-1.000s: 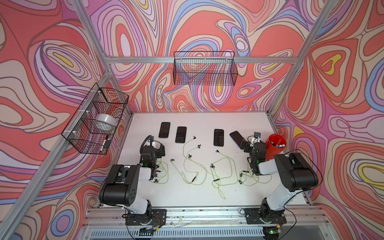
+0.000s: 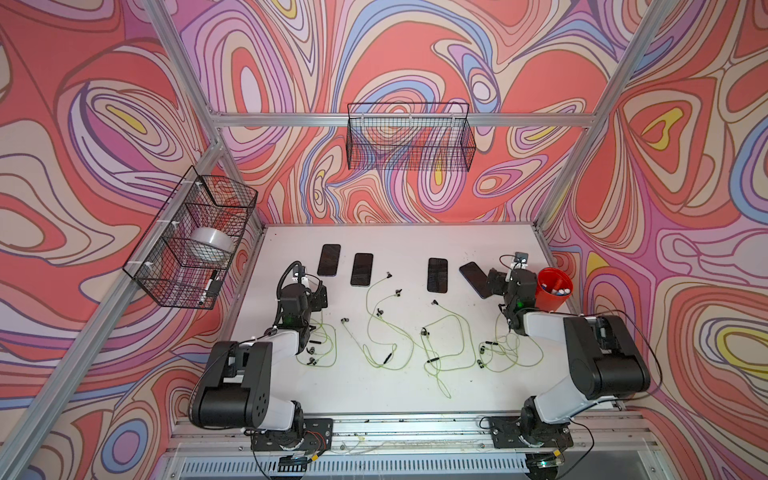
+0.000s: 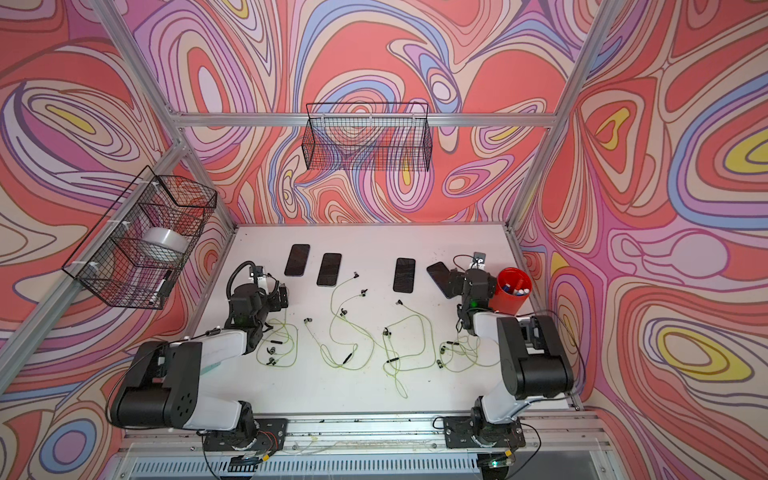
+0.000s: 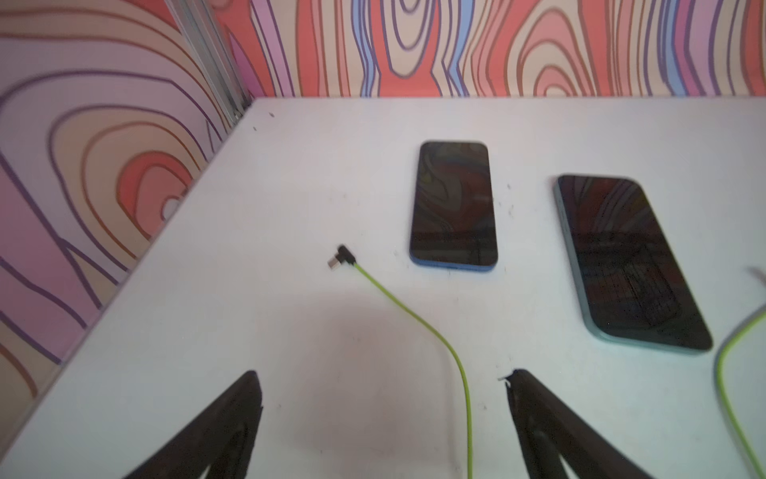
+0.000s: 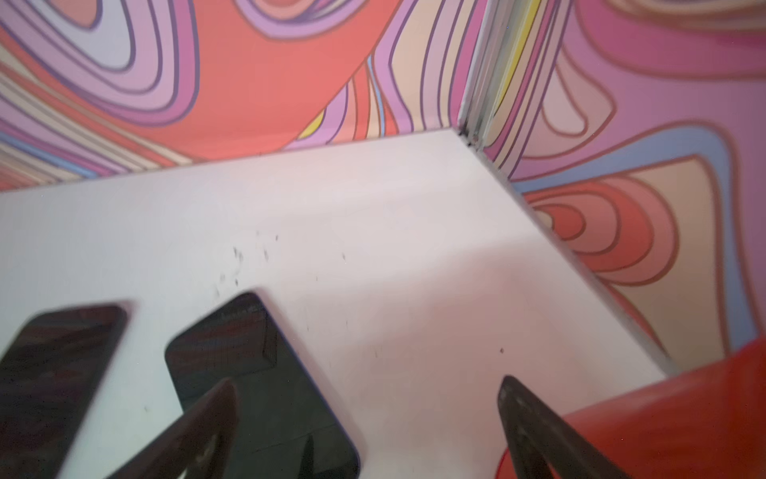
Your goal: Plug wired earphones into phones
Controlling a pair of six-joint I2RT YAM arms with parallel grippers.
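Note:
Four dark phones lie on the white table (image 2: 329, 260), with a tilted one (image 5: 255, 391) in my right gripper's view. Several green wired earphones (image 2: 456, 348) are spread in loops across the front half. In the left wrist view a right-angled plug (image 4: 344, 254) lies left of the nearest phones, its green cable running toward me. My left gripper hangs open above that cable, empty. My right gripper is open and empty, above the table beside the tilted phone.
A red bucket (image 3: 512, 296) with small items stands at the right edge, close to my right gripper. Wire baskets (image 2: 410, 144) hang on the back and left walls. The back strip of the table is mostly clear.
Both arms have shifted a little. The right gripper is higher in the top left view and a little to the right. Phones and earphones have not visibly moved.

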